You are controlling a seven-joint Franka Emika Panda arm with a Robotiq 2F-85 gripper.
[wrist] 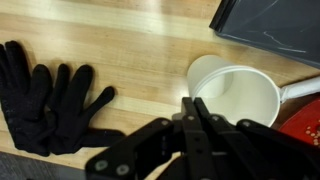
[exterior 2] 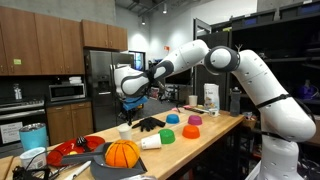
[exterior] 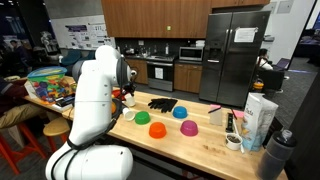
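A white mug (wrist: 252,98) shows in the wrist view, seen from above, its handle pointing right. My gripper is at its left rim, the dark fingers closed together over the edge, so it appears shut on the mug's wall. The exact contact is partly hidden by the fingers. In exterior view 2 my gripper (exterior 2: 128,112) is small and dark at the far end of the outstretched arm, just above a white mug (exterior 2: 124,131). Exterior view 1 has my gripper (exterior: 128,92) low over the table's far left part.
Black gloves (wrist: 50,100) lie left of the mug; a dark tray (wrist: 275,25) is at upper right. An orange ball (exterior 2: 122,154) and a red container (exterior 2: 75,148) are close by. Coloured bowls, including a green one (exterior: 141,117), stand nearer the arm's base.
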